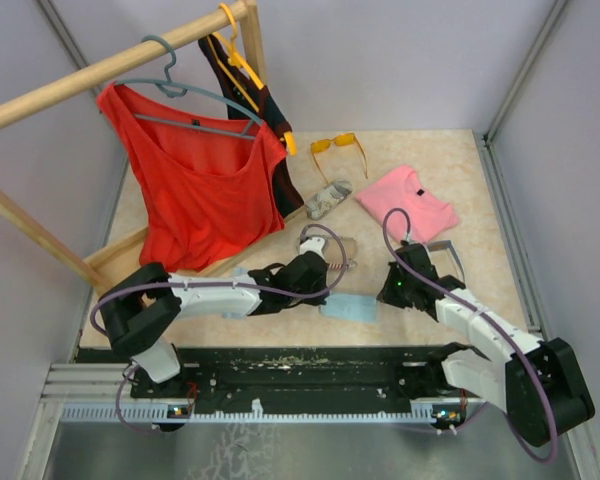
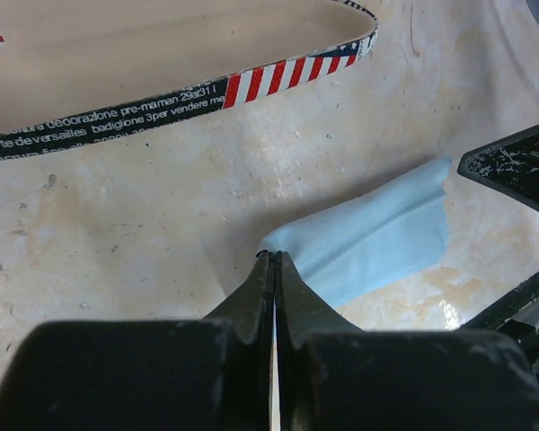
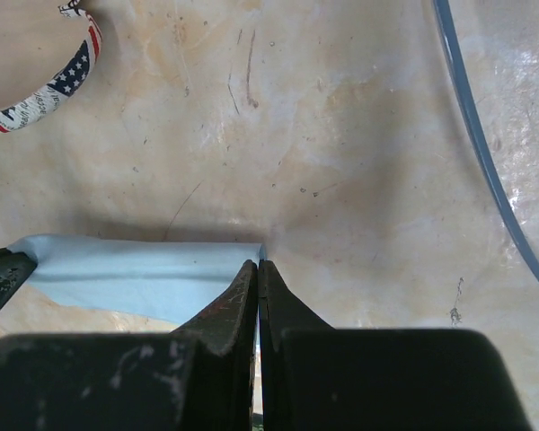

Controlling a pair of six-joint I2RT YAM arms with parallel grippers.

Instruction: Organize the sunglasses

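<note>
Yellow sunglasses (image 1: 335, 142) lie at the back of the table, beside a patterned case (image 1: 328, 199). At the front middle lies a light blue cloth (image 1: 348, 308) (image 2: 368, 242) (image 3: 135, 269). My left gripper (image 1: 321, 300) is shut at the cloth's left end. My right gripper (image 1: 380, 298) is shut at its right end. Whether cloth is caught between either gripper's fingertips is hard to tell.
A pink folded shirt (image 1: 408, 205) lies at the back right. A wooden rack (image 1: 50, 105) with hanging clothes fills the left. A tray-like band with striped print (image 2: 292, 76) sits behind the cloth.
</note>
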